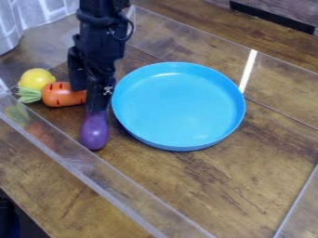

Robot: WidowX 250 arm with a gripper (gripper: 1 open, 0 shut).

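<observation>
My black gripper [92, 85] hangs at the upper left, left of a blue plate [178, 105], with its fingers down and open over the space between an orange toy carrot [65, 94] and the upper end of a purple toy eggplant [95, 132]. It partly hides both. Whether it touches either is unclear. A yellow lemon [37, 78] lies behind the carrot at the left.
Clear plastic walls run along the front left and the right of the wooden table [224, 200]. A whitish object [15, 20] stands at the top left corner. The table right of the plate and behind it is free.
</observation>
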